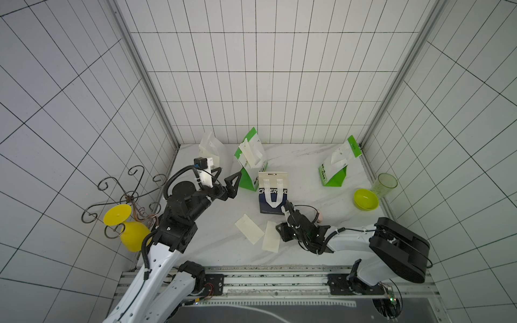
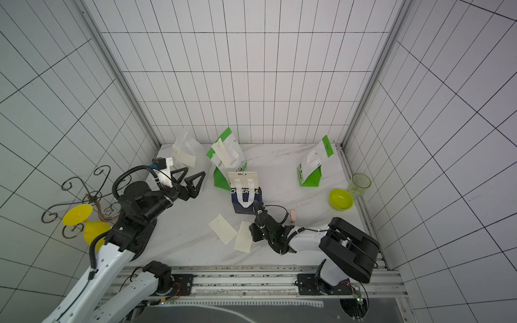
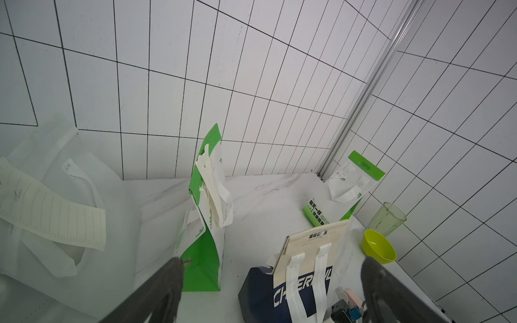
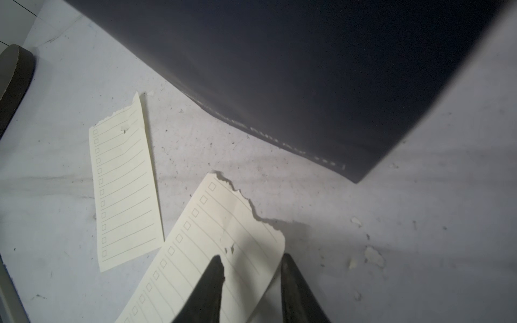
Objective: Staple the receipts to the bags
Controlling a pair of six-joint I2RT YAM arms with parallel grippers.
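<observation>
Two lined cream receipts lie flat on the table, the left one and the right one. Over the right receipt's edge, my right gripper has its fingertips apart, one on either side of that edge; whether they touch it is unclear. The navy-and-beige bag stands just behind the receipts. To its left are a green-and-white bag with cream paper at its front and a whitish bag bearing a lined receipt. Raised at the left, my left gripper is open and empty.
Another green-and-white bag stands at the back right, near a green bowl and a clear glass. A small pink object lies behind the right arm. A curly metal stand is at far left.
</observation>
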